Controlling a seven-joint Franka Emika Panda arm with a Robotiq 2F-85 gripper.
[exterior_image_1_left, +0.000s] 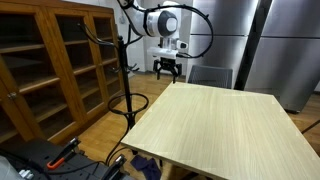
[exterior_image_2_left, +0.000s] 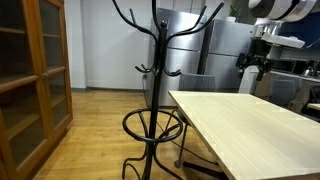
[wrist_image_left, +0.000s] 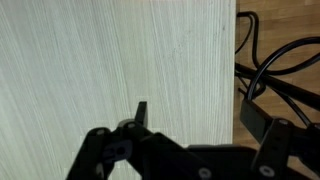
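Observation:
My gripper (exterior_image_1_left: 168, 72) is at the far left edge of the pale table, well above its top. In exterior view 2 the gripper (exterior_image_2_left: 252, 68) hangs from the white arm (exterior_image_2_left: 275, 42) over the table's far side. Seen from the wrist, the two fingers (wrist_image_left: 141, 115) stand wide apart, with bare tabletop (wrist_image_left: 130, 60) and the table's edge below. Nothing is between them.
The tabletop appears bare. A black coat rack (exterior_image_2_left: 155, 100) with curved arms stands beside the table. Black cables (wrist_image_left: 275, 75) lie past the table's edge. A grey chair (exterior_image_1_left: 210, 78) is behind the table, and wooden glass-door cabinets (exterior_image_1_left: 50, 70) line the left.

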